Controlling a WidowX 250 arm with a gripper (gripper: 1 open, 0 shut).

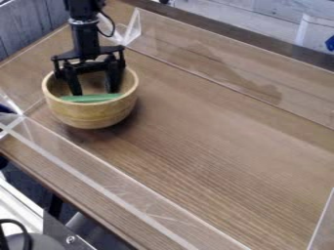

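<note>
A wooden bowl (89,113) sits at the left of the table, with a green object (92,99) lying inside it. My black gripper (92,80) reaches down from the top into the bowl, its fingers spread open above the green object; whether they touch it is hard to tell.
The wooden table (209,156) is clear across its middle and right. Clear plastic panels run along its edges. The table's left edge is close to the bowl, and a white object shows beyond the far right corner.
</note>
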